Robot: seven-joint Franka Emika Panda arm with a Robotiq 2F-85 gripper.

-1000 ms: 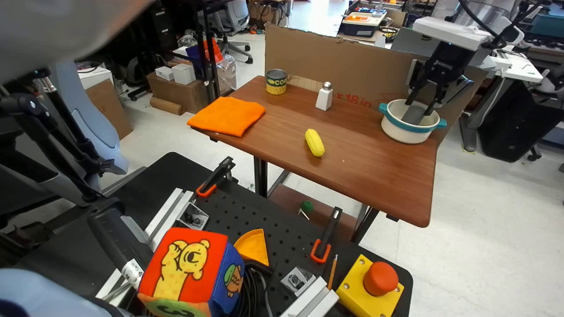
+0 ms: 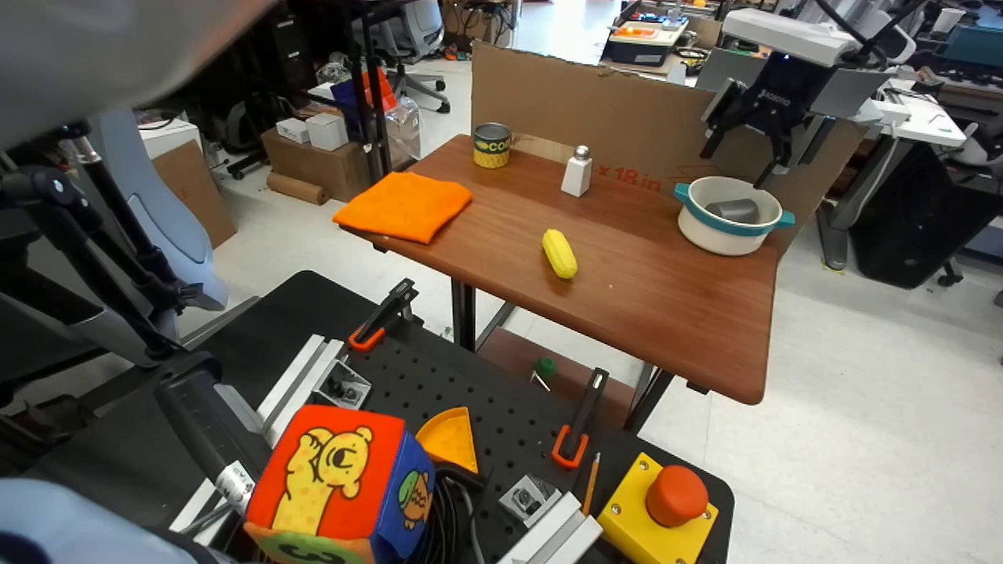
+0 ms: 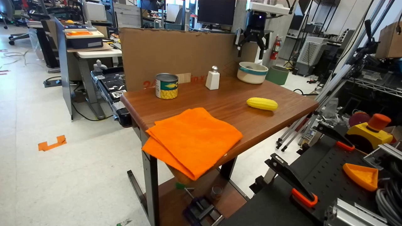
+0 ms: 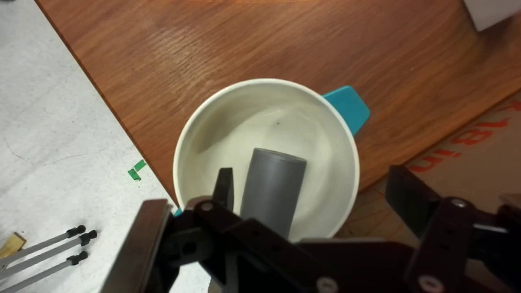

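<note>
A grey cylinder point(image 4: 274, 188) lies on its side inside the cream pot point(image 4: 320, 122), whose handles are teal. In exterior view 1 the pot point(image 2: 711, 234) stands at the table's far right corner, with the cylinder point(image 2: 733, 211) showing over its rim. My gripper point(image 2: 743, 168) hangs above the pot, its fingers spread wide with nothing between them. From the wrist view, one finger point(image 4: 224, 188) overlaps the pot and the other finger point(image 4: 410, 195) is off to its right. The cylinder's lower end is hidden behind the gripper's own body.
On the table are a yellow corn cob point(image 2: 559, 254), a white shaker point(image 2: 577, 173), a corn can point(image 2: 491, 146) and a folded orange cloth point(image 2: 406, 207). A cardboard wall point(image 2: 611, 113) stands along the back edge. The table's right front part is bare.
My gripper was down at the pot with its fingers around the grey cylinder, which leaned upward. Now the gripper is higher and apart from it, and the cylinder lies in the pot.
</note>
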